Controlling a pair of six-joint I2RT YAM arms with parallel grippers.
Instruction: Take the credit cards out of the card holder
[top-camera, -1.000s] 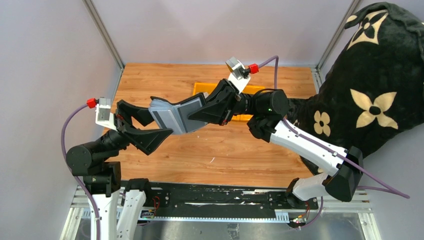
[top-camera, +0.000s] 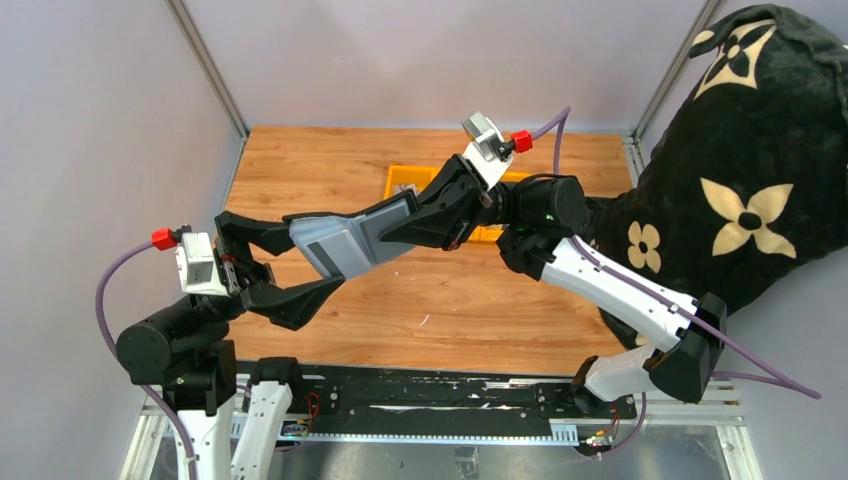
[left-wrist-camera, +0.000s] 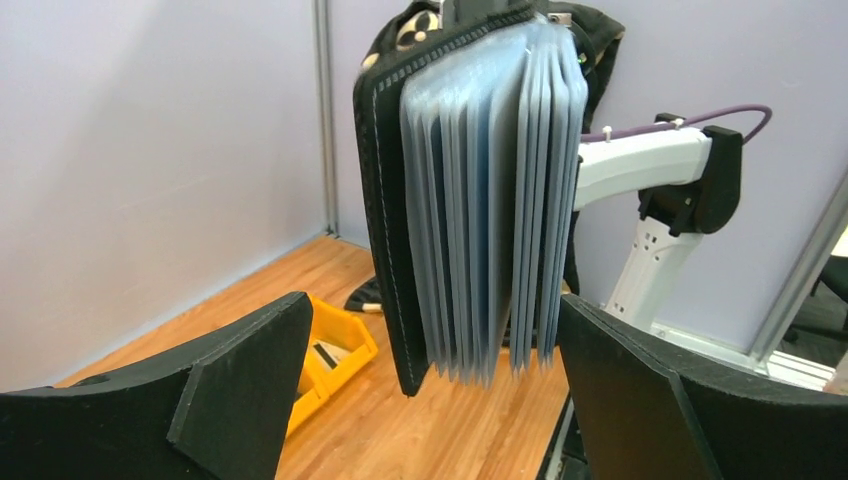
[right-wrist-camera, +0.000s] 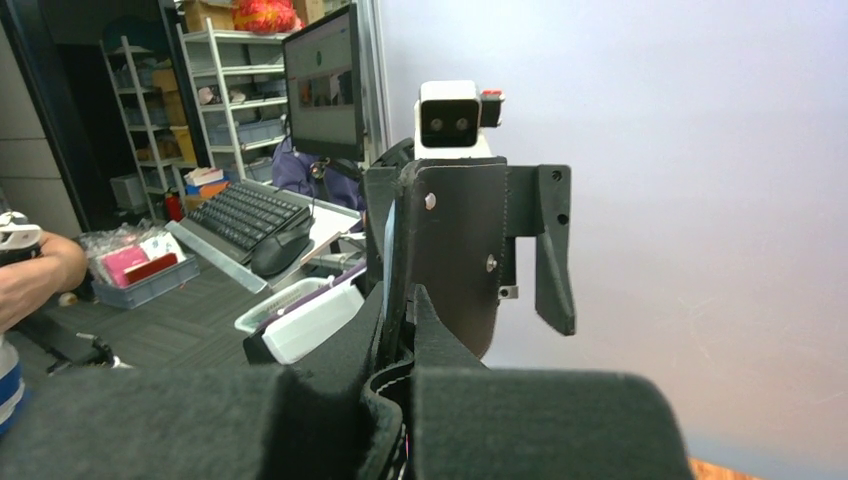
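In mid-air hangs the black card holder (top-camera: 338, 247), its clear plastic sleeves fanned out. My right gripper (top-camera: 398, 222) is shut on its right-hand part. In the right wrist view the dark cover (right-wrist-camera: 460, 250) rises from between the right fingers. My left gripper (top-camera: 316, 262) stands open around the free end of the holder. From the left wrist, the sleeve edges (left-wrist-camera: 490, 200) face me between the spread fingertips, with the right fingertip (left-wrist-camera: 590, 345) close beside them. Single cards cannot be told apart from the sleeves.
A yellow bin (top-camera: 400, 178) with small items stands at the back of the wooden table (top-camera: 440, 320), partly beneath the right gripper. A large dark cushion (top-camera: 740, 200) with cream flowers fills the right side. The table's front half is mostly clear.
My left gripper has shifted slightly left and down and tilted, and the holder's free end has moved left too. The right gripper has moved only slightly, up and right.
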